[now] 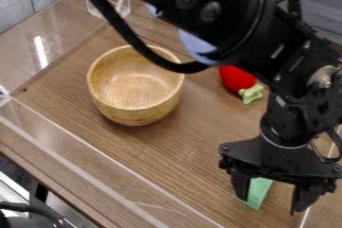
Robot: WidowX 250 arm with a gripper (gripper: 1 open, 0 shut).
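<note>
My black gripper [275, 180] is low over the lower right of the wooden table, its open fingers around a green rectangular object [255, 197], which is mostly hidden beneath it. The arm reaches down from the top of the view, covering much of the right side.
A wooden bowl [134, 82] sits left of centre. A red object [237, 78] with a pale green part lies behind the arm. A clear container [104, 1] stands at the upper left. The table's front left side [114, 152] is clear.
</note>
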